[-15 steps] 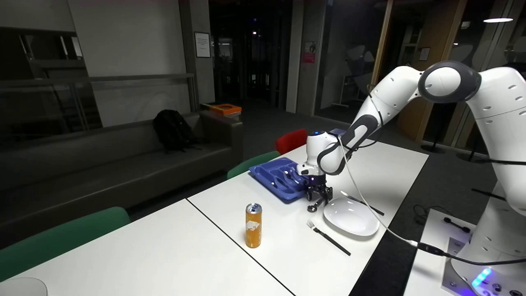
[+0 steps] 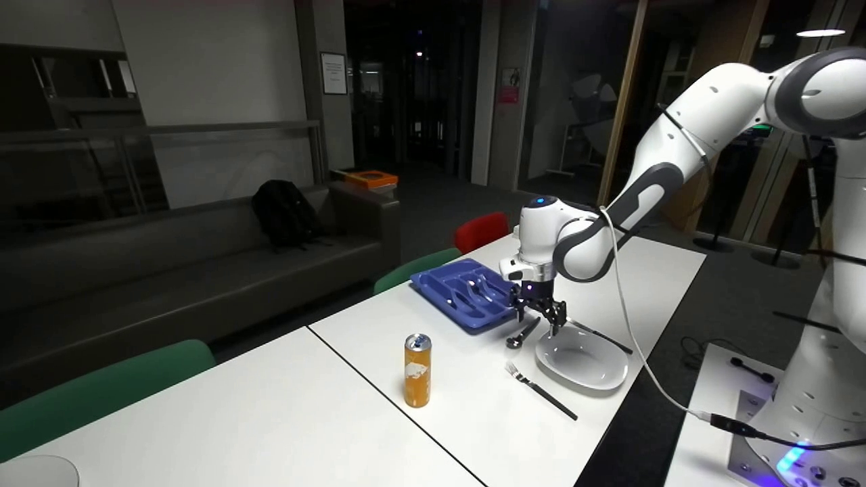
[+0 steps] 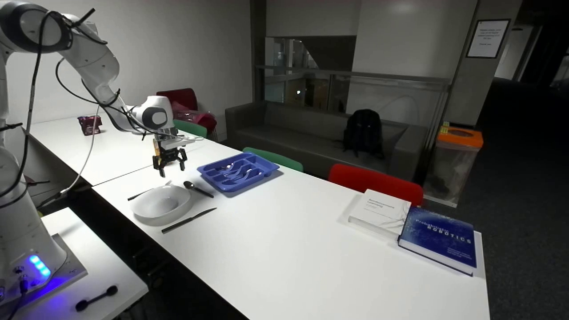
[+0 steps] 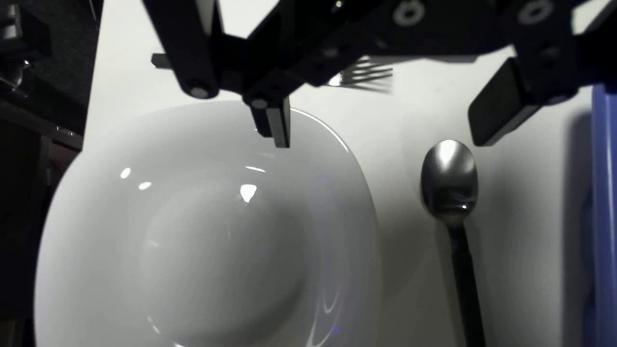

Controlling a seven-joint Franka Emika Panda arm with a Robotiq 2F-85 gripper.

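My gripper (image 2: 539, 315) is open above the table, with nothing between its fingers. In the wrist view one fingertip (image 4: 280, 128) overlaps the far rim of the white bowl (image 4: 220, 260), while the other lies over bare table near the spoon (image 4: 449, 179). The spoon lies between the bowl and the blue cutlery tray (image 3: 237, 186). A fork (image 2: 542, 393) with a dark handle rests on one side of the bowl, and a knife (image 3: 188, 221) on the other. Several pieces of cutlery sit in the tray.
An orange can (image 2: 417, 373) stands upright on the table. Two books (image 3: 379, 210) lie at the table's far end. A white cable (image 2: 623, 300) hangs from the arm past the bowl. Wide stretches of the white table are bare.
My gripper has risen away from beside the tray and spoon and shifted toward the bowl. The bowl sits very slightly farther right. The cutlery and can look unmoved.
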